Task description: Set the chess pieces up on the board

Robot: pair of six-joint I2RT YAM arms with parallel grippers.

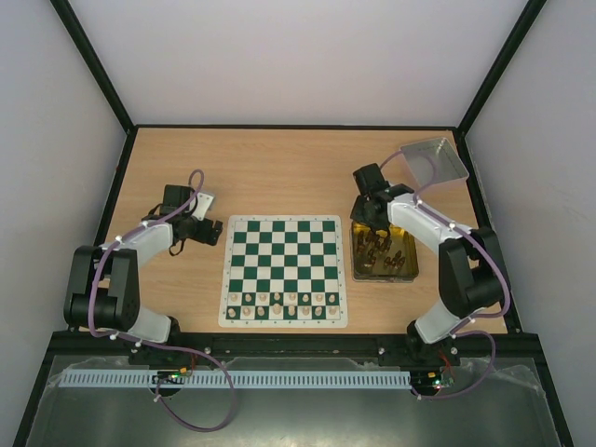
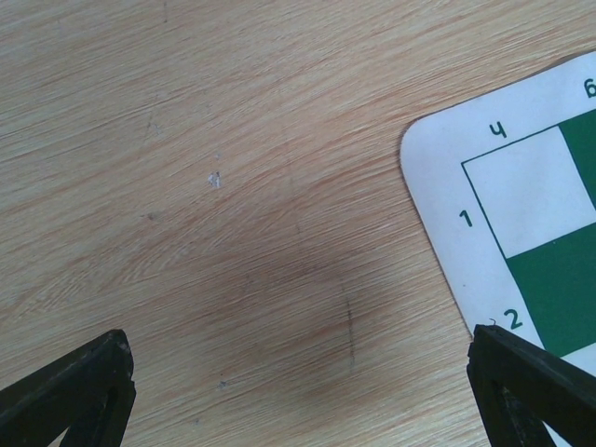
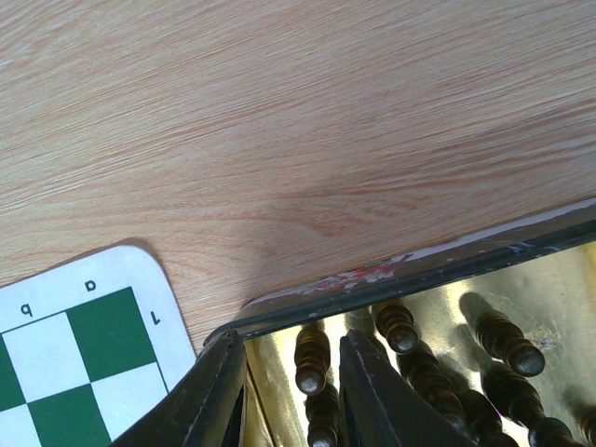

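Note:
The green and white chessboard (image 1: 284, 255) lies flat in the middle of the table, two rows of light pieces (image 1: 277, 309) standing along its near edge and its other squares empty. To its right, a gold-bottomed tray (image 1: 406, 272) holds several dark brown pieces (image 3: 509, 344). My right gripper hangs over the tray's left end with its fingers part open; a dark brown piece (image 3: 311, 358) appears between its fingers in the right wrist view, and I cannot tell whether they touch it. On the far side, left of the board, my left gripper is open and empty.
An empty clear tray (image 1: 434, 160) sits at the back right corner. The tray's dark rim (image 3: 372, 291) passes close to my right fingers. Bare wood (image 1: 270, 172) stretches behind the board.

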